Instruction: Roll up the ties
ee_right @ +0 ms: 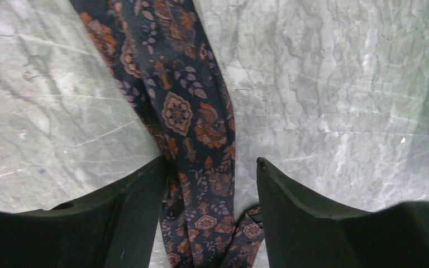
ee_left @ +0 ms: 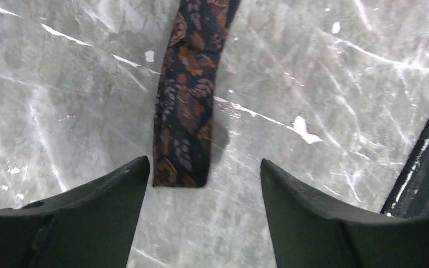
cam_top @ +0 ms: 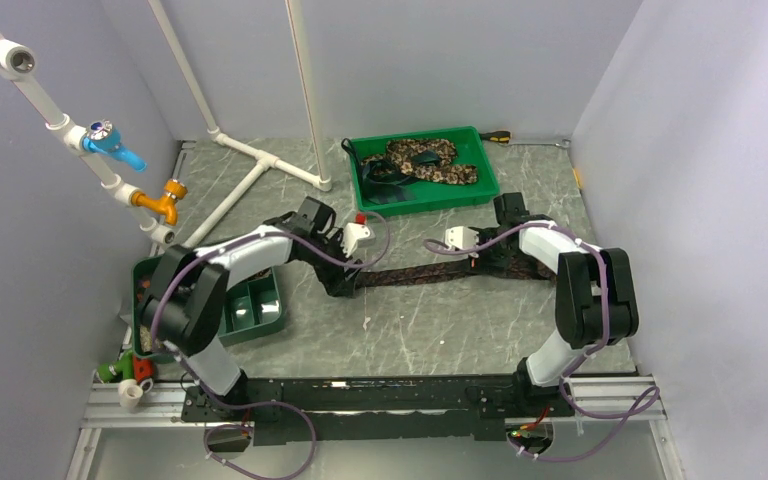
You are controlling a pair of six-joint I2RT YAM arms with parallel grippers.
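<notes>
A dark paisley tie (cam_top: 410, 276) lies stretched across the marble table. In the left wrist view its squared end (ee_left: 181, 162) sits just beyond my left gripper, whose fingers stand apart with nothing held. My right gripper is also open, low over a wider stretch of the tie (ee_right: 198, 111), which runs lengthwise between and beneath its fingertips in the right wrist view. The right end of the tie bunches under the right arm in the top view and is partly hidden.
A green tray (cam_top: 425, 205) with more ties stands at the back. A compartmented green box (cam_top: 273, 320) is at the left, partly under the left arm. Pipes with taps line the left. The front middle of the table is clear.
</notes>
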